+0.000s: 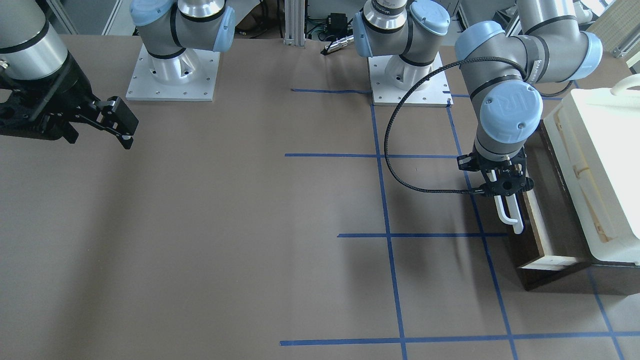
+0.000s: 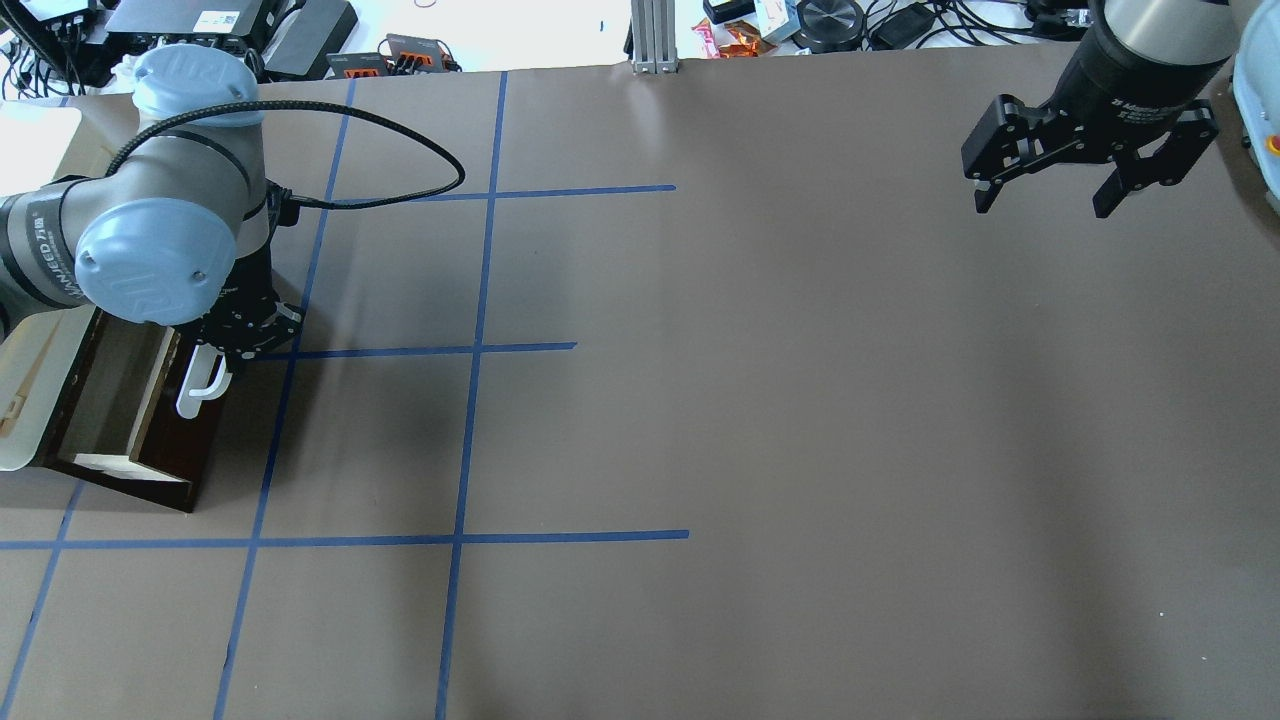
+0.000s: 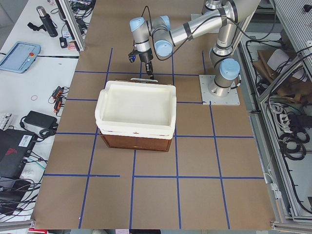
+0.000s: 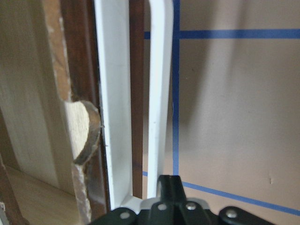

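A wooden drawer (image 1: 543, 261) with a white handle (image 1: 513, 219) on its front sits in a dark cabinet (image 1: 594, 279) beneath a white bin (image 3: 136, 109). My gripper (image 1: 495, 180) is at the handle, pointing down, mostly hidden by its own housing. In the left wrist view the handle (image 4: 112, 103) runs along the dark drawer front, and the black gripper is at its near end; whether the fingers are open or shut does not show clearly. The drawer is partly out, its inside visible in the top view.
Another arm's black gripper (image 2: 1080, 156) hangs at the far side of the table, apart from the drawer. Two arm bases stand along the back edge, one of them my own arm's. The middle of the taped table (image 2: 768, 396) is clear.
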